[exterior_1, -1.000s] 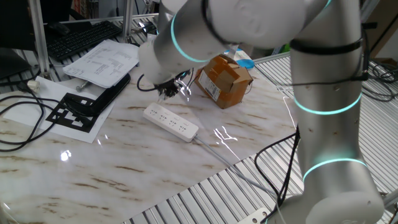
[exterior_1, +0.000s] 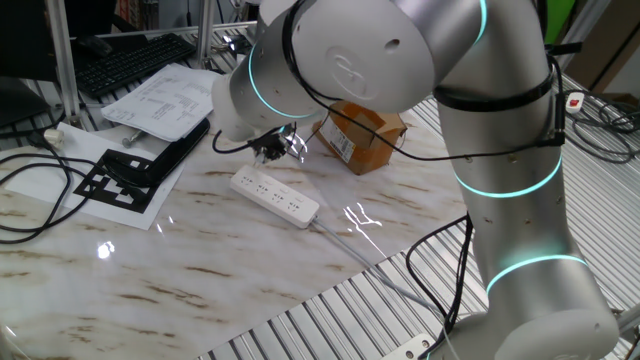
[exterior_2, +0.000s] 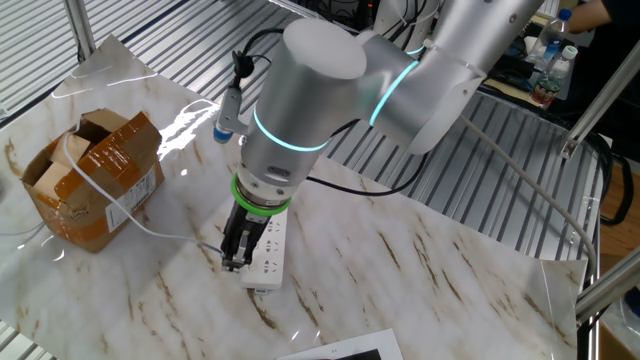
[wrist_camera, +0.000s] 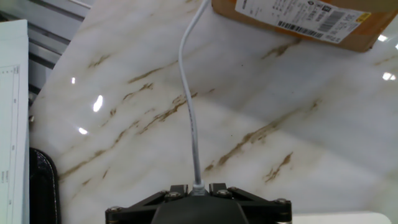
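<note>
My gripper is shut on the end of a thin white cable (wrist_camera: 191, 118), which runs away from the fingers across the table in the wrist view. Whatever sits at the cable's end is mostly hidden by the fingers. A white power strip (exterior_1: 272, 197) with several sockets lies flat on the marble table; in exterior view 2 my gripper (exterior_2: 232, 264) is right beside the strip (exterior_2: 266, 250), near one end. Contact between the two cannot be made out. Only a white edge of the strip (wrist_camera: 342, 218) shows in the wrist view.
An open cardboard box (exterior_2: 95, 180) stands near the gripper, and the white cable passes over it. Papers (exterior_1: 160, 100), a black tray-like object (exterior_1: 165, 160) and a printed marker sheet (exterior_1: 118, 185) lie beyond the strip. The table's front part is bare.
The arm's upper links have shifted left and lower in exterior view 1, uncovering less of the box's surroundings. The gripper end has moved only slightly; strip and box stay put.
</note>
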